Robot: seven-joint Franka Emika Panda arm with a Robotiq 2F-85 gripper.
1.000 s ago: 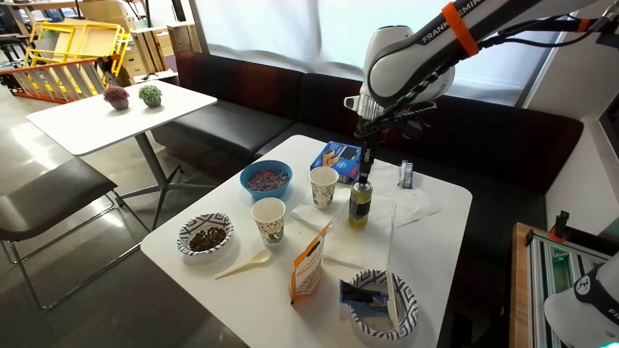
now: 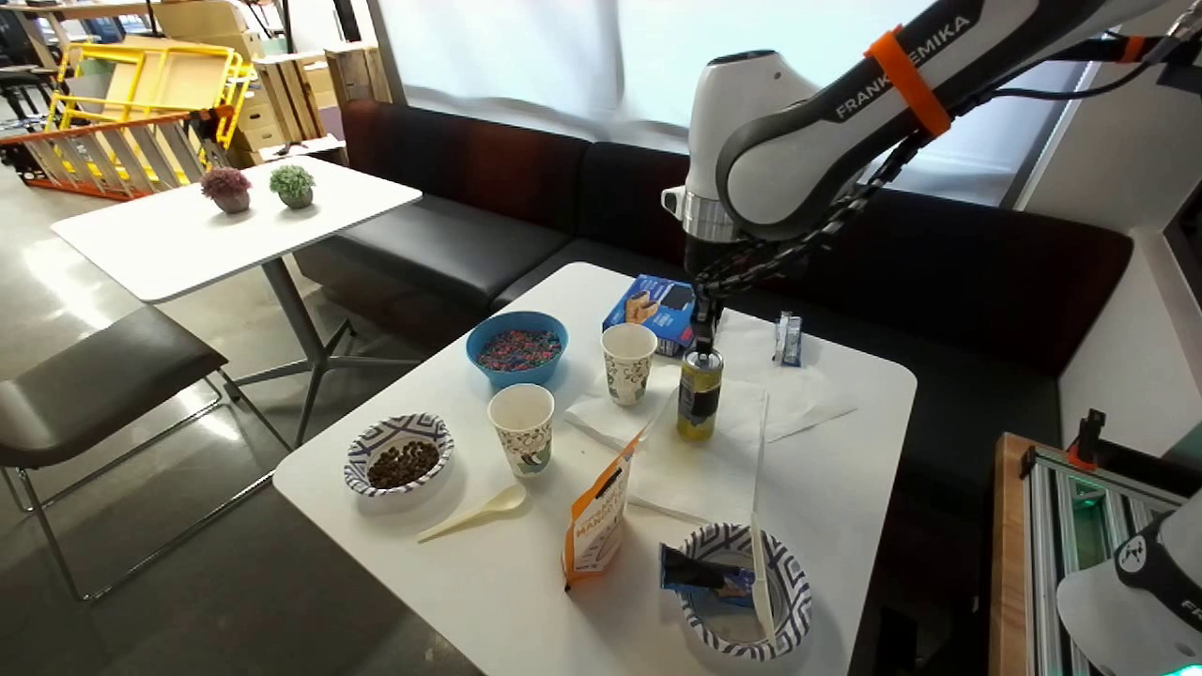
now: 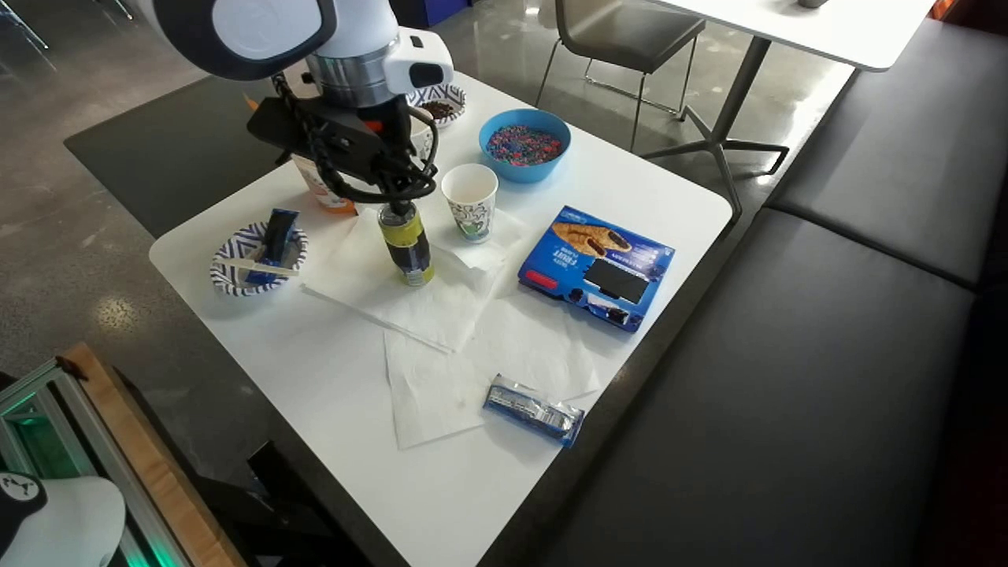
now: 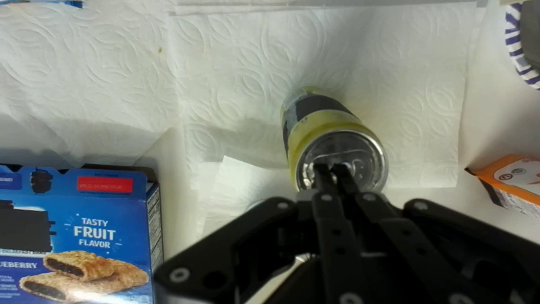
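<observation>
A yellow can with a dark band point(image 2: 699, 406) stands upright on white paper towels point(image 2: 732, 462) near the middle of the table. From above, its silver lid point(image 4: 362, 154) faces the wrist camera. My gripper points down at the lid, its two fingers nearly together over the spot where the pull tab would sit. They appear shut on that tab, which the fingertips mostly cover. In the second exterior view the can point(image 3: 406, 247) stands right beneath the gripper point(image 3: 402, 206); the cable partly covers the hand.
Beside the can are a patterned paper cup point(image 2: 628, 362) and a blue snack box point(image 3: 597, 269). A second cup point(image 2: 524, 428), blue bowl point(image 2: 479, 347), orange pouch point(image 2: 597, 524) and patterned bowl with wrapper point(image 2: 802, 603) surround it. The table's near-left side is clear in the second exterior view.
The hand has swung slightly left in the first exterior view, and its tilt has changed while the fingertips stay at the can's top. The can and other objects stand where they were.
</observation>
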